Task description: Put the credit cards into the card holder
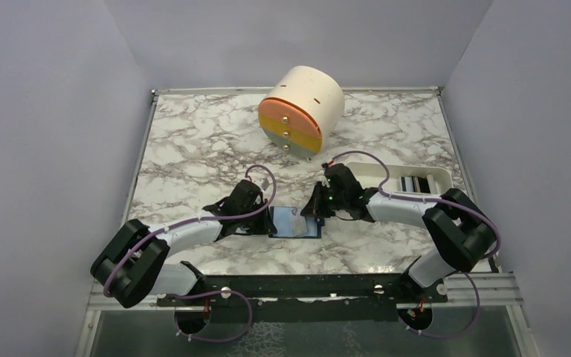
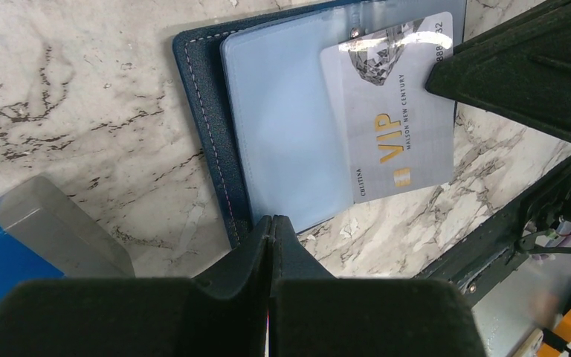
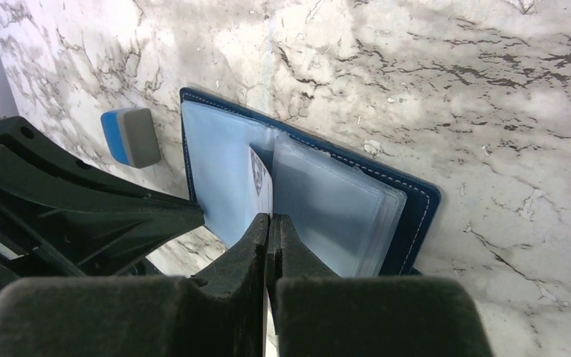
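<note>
The card holder (image 1: 286,223) lies open at the front middle, navy outside with light blue sleeves (image 2: 282,119). My left gripper is shut at its left end, fingertips on the sleeve's edge, no card visible between them. My right gripper is shut on a thin silver VIP card, seen nearly edge-on in the right wrist view between the fingertips, over the holder's middle. Whether the card is inside a sleeve is hard to tell.
A blue and grey block (image 3: 130,137) lies left of the holder. A white tray (image 1: 375,171) with several cards stands at the right. A striped drum-shaped box (image 1: 301,111) stands at the back. The back left table is clear.
</note>
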